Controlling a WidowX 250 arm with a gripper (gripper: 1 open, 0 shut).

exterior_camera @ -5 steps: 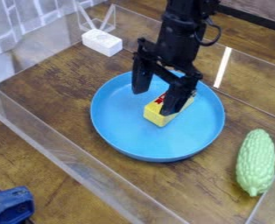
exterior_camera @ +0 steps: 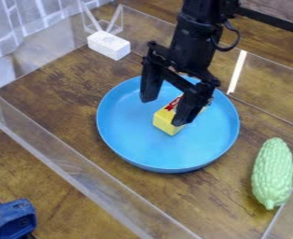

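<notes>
My black gripper [exterior_camera: 174, 95] is over a blue plate [exterior_camera: 124, 133], its two fingers spread wide apart, open. A yellow block with a red-and-white top [exterior_camera: 167, 121] sits on the plate between the fingers, partly hidden behind the right finger. I cannot tell whether the fingers touch it.
A white block [exterior_camera: 109, 45] lies at the back left. A green corn-shaped object [exterior_camera: 272, 173] lies at the right. A blue object [exterior_camera: 7, 218] is at the bottom left corner. The wooden table left of the plate is clear.
The gripper has shifted slightly, its right finger coming to sit a little right over the yellow block. The objects around it look unmoved.
</notes>
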